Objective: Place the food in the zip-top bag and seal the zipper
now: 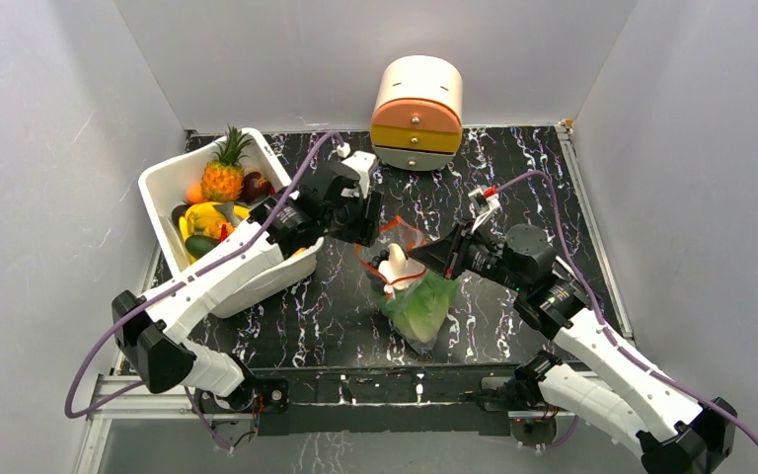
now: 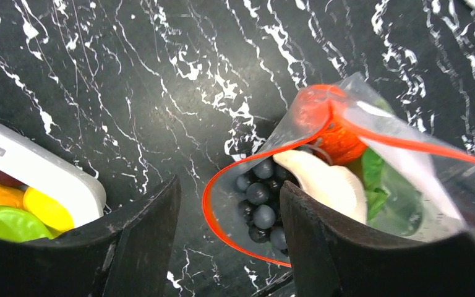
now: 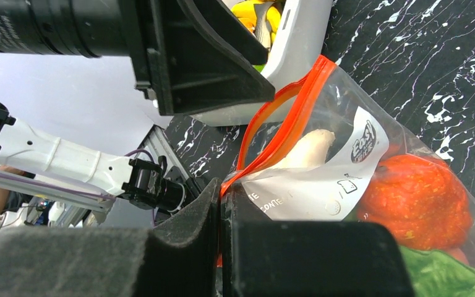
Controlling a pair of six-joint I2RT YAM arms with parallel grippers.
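Observation:
The zip bag (image 1: 405, 306) stands mid-table with lettuce in it, plus a pale item (image 2: 325, 185), dark grapes (image 2: 263, 216) and an orange item (image 3: 414, 198). Its red-lined mouth gapes open. My right gripper is shut on the bag's rim, pinching the red zipper edge. My left gripper is open above and left of the bag's mouth, nothing held between its fingers; in the right wrist view it hangs over the rim.
A white bin (image 1: 163, 197) of fruit and vegetables, including a pineapple, sits at the left. A small drawer box (image 1: 416, 109) stands at the back. The table is clear right of the bag.

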